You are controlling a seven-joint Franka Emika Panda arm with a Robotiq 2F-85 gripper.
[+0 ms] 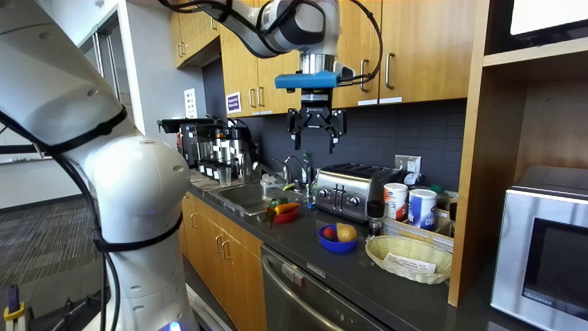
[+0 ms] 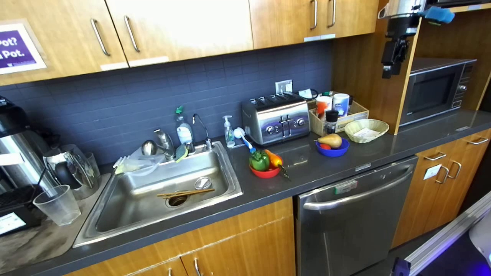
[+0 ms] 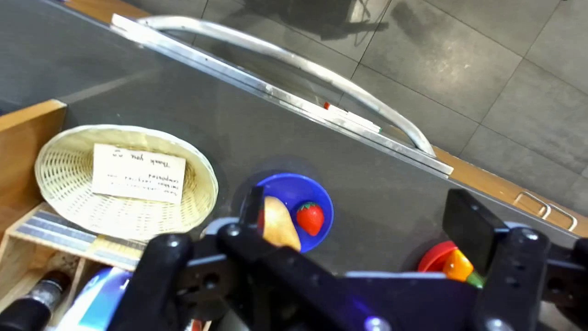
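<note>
High over the counter hangs my gripper [image 1: 314, 144], its fingers wide apart and nothing between them. Below it in the wrist view, a blue bowl [image 3: 326, 194] holds a pear [image 3: 280, 224] and a strawberry [image 3: 309, 218]; one finger partly covers the bowl's left side. A red bowl [image 3: 431, 255] shows near the other finger, mostly hidden there. In exterior view 2 that red bowl carries a green pepper [image 2: 259, 160] and an orange carrot [image 2: 274, 159] beside the sink. A wicker basket [image 2: 381, 127] with a paper note lies right of the blue bowl.
A steel toaster [image 1: 346, 194] stands against the back wall, left of a wooden box [image 2: 362, 115] with canisters. The sink [image 2: 230, 184] lies to the left. Upper cabinets [image 1: 424, 49] and a side panel [image 1: 466, 182] border the space. Bare counter runs along the front.
</note>
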